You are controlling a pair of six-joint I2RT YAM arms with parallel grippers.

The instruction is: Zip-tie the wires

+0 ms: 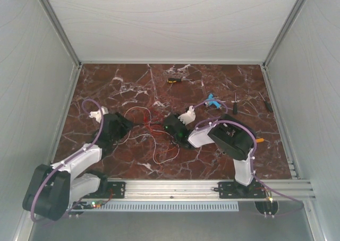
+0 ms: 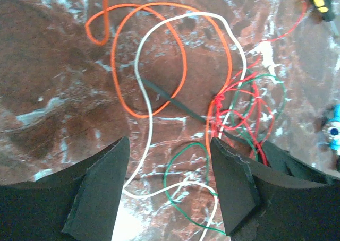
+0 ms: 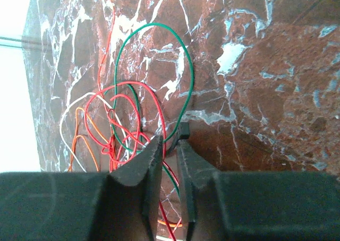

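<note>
Loose red (image 2: 248, 111), white (image 2: 142, 89), orange (image 2: 183, 66) and green wires (image 2: 169, 169) lie looped on the marble table. Across them runs a black zip tie (image 2: 183, 107), passing by the red tangle toward my right gripper. That gripper is a little open over the wires, a narrow gap showing red and green strands beneath. A dark end, apparently the tie's head (image 3: 183, 130), shows at its fingertips; whether the fingers touch it is unclear. My left gripper stands part open above the wires, with nothing held.
At the back lies a yellow-and-black screwdriver (image 1: 174, 80). A blue tool (image 1: 213, 101) sits behind the right arm, and a dark-handled screwdriver (image 1: 235, 108) is farther right. The table's back left is clear.
</note>
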